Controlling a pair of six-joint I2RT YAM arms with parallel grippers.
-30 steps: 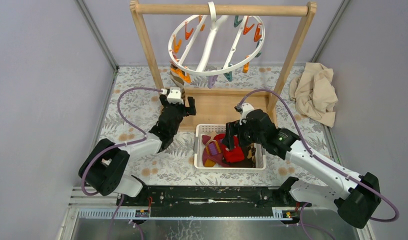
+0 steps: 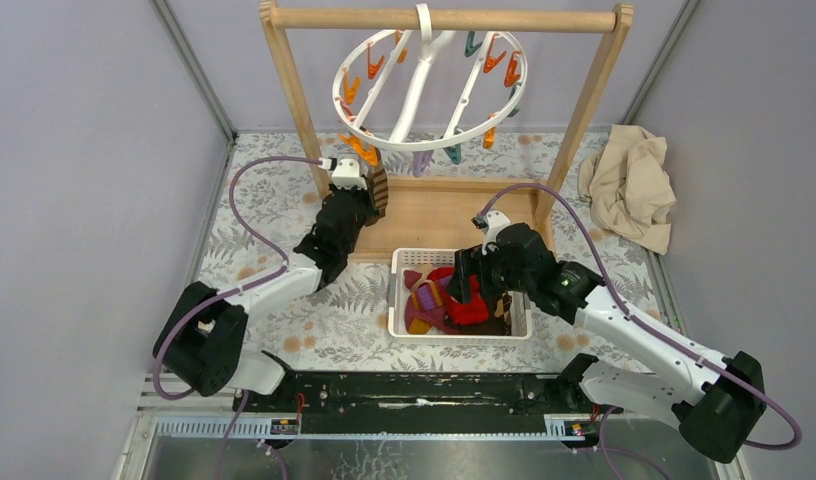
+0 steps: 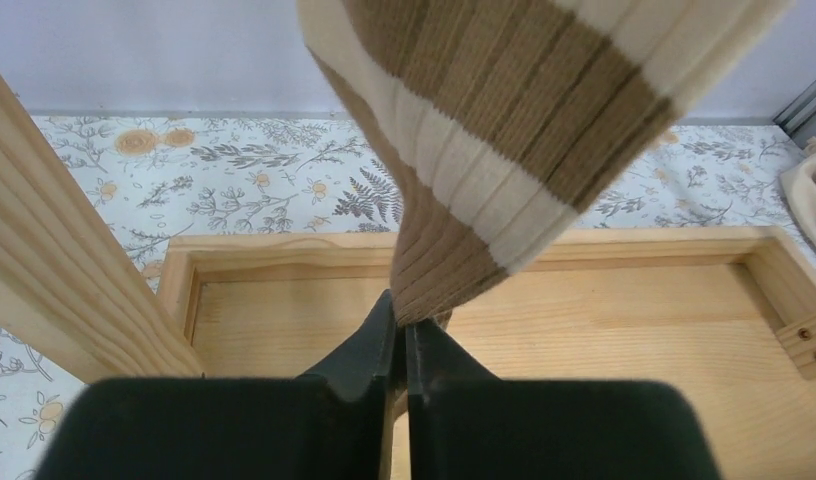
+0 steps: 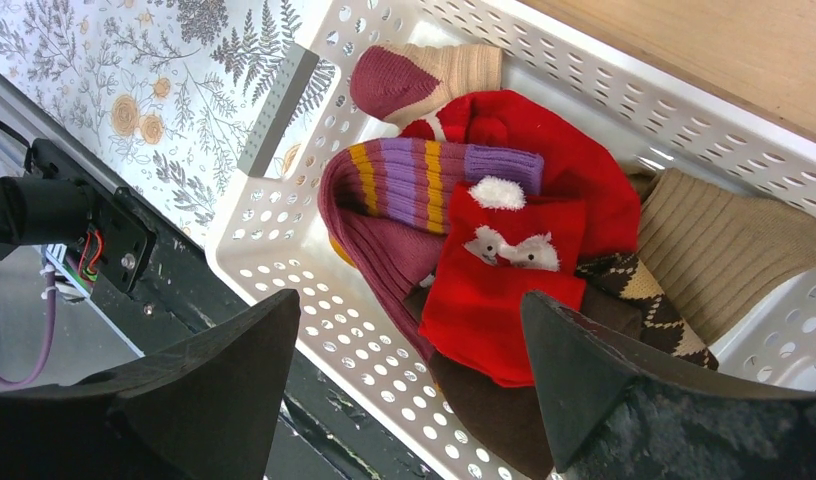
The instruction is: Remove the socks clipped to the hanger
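A brown-and-cream striped sock (image 3: 484,110) rises at a slant from my left gripper, which is shut on its lower part. From above, this sock (image 2: 380,190) hangs just beneath an orange clip (image 2: 360,150) on the white round hanger (image 2: 416,80); whether the clip still grips it is unclear. Over the white basket (image 4: 246,225), my right gripper stands open and empty. Inside the basket lie a red sock with a face (image 4: 509,300), a striped purple sock (image 4: 399,170), a tan ribbed sock (image 4: 729,250) and others.
A wooden frame (image 2: 444,19) carries the hanger, with its left post beside my left gripper and a wooden base (image 2: 424,222) behind the basket. Other clips on the ring look empty. A beige cloth (image 2: 629,185) lies at the right.
The left gripper has moved slightly up and closed on the striped sock, which now shows lower and further right of the clip. My right arm has barely moved.
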